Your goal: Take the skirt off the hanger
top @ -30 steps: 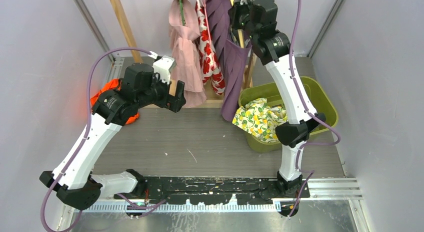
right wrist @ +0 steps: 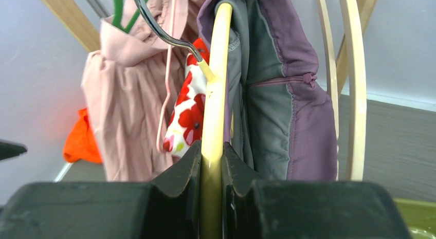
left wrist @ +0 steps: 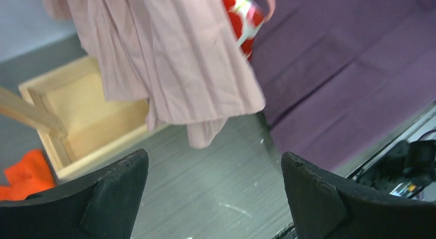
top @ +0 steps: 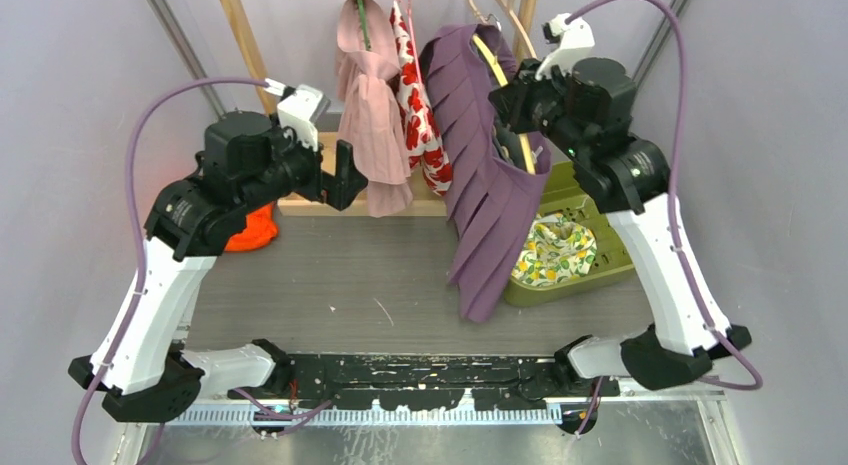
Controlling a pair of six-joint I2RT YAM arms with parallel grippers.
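A purple skirt (top: 492, 200) with overlapping folds hangs on a wooden hanger (top: 528, 153) at the right of the rack. In the right wrist view its grey lining and zip (right wrist: 280, 80) show beside the pale yellow hanger bar (right wrist: 218, 69). My right gripper is shut on that bar, one finger on each side. The metal hook (right wrist: 177, 41) rises from the bar to the upper left. Left of the skirt, my left gripper (top: 343, 180) stands open, with nothing between its fingers. In the left wrist view, the skirt (left wrist: 349, 85) fills the upper right.
A pink garment (top: 378, 135) and a red-and-white floral one (top: 417, 105) hang left of the skirt. A green bin (top: 615, 247) holding lemon-print cloth (top: 553, 253) stands at right. Orange cloth (top: 255, 230) lies at left. The middle floor is clear.
My right gripper has come toward the front and right, bringing the hanger and skirt along; the skirt now overlaps the bin's left side. My left gripper has shifted slightly left.
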